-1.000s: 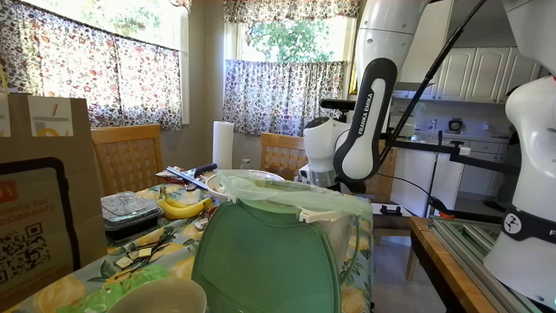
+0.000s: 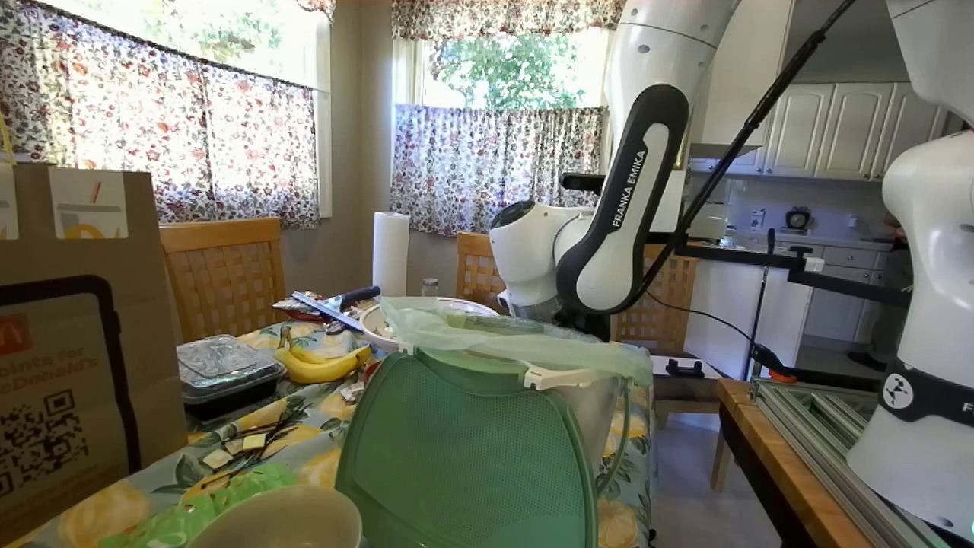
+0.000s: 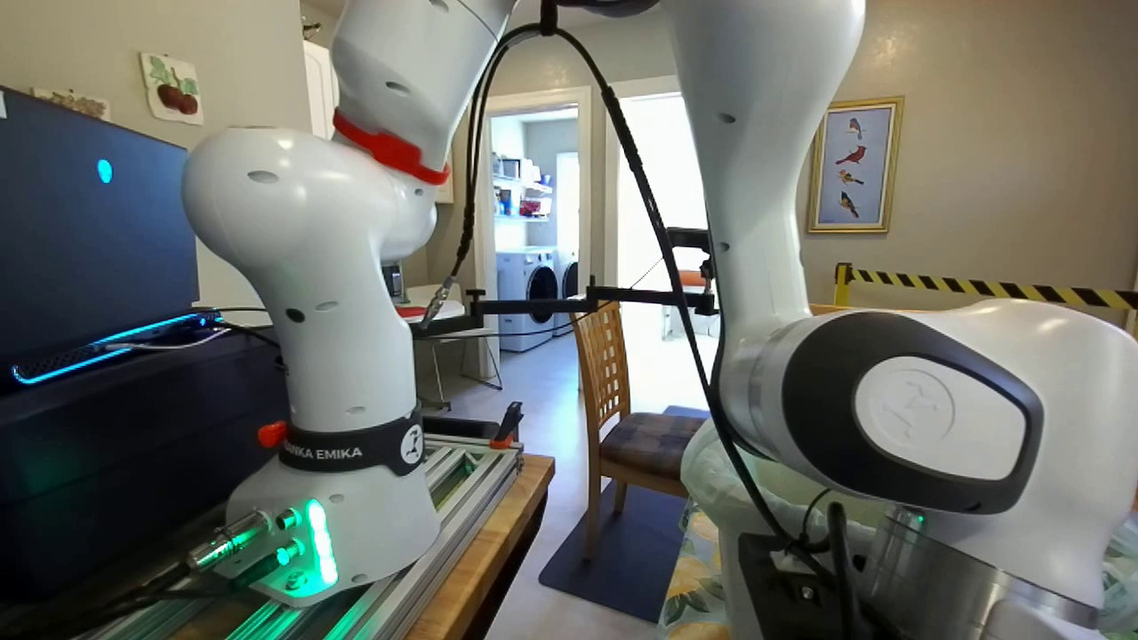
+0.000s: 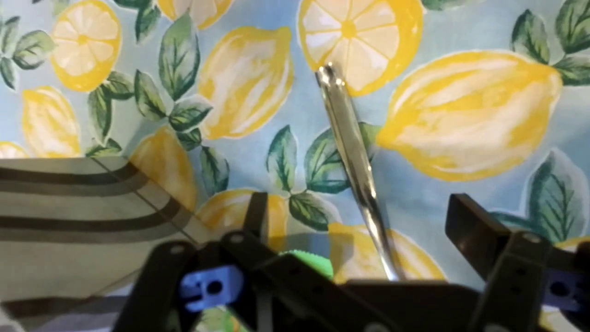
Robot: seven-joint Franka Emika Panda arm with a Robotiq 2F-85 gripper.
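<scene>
In the wrist view a slim silver metal utensil (image 4: pixel 355 146) lies on the lemon-print tablecloth (image 4: pixel 243 77). Its handle end points up the picture, while its lower end passes out of sight behind the gripper body. My gripper is open above the cloth. The utensil runs between its spread fingers, with clear space on both sides, and neither finger appears to touch it. From exterior view 1 the gripper is hidden behind the green bin (image 2: pixel 466 457) and its bag; only the arm (image 2: pixel 630 201) shows above.
A beige object with dark bands (image 4: pixel 72 216) lies left of the gripper, and a green edge (image 4: pixel 309 260) shows below. Bananas (image 2: pixel 319 365), a black container (image 2: pixel 228 374), a paper bag (image 2: pixel 82 347) and a pale bowl (image 2: pixel 283 520) occupy the table. Bare cloth surrounds the utensil's upper part.
The arm has shifted left in exterior view 1 and its wrist has tilted and come a little higher. The bin and table items stand as before.
</scene>
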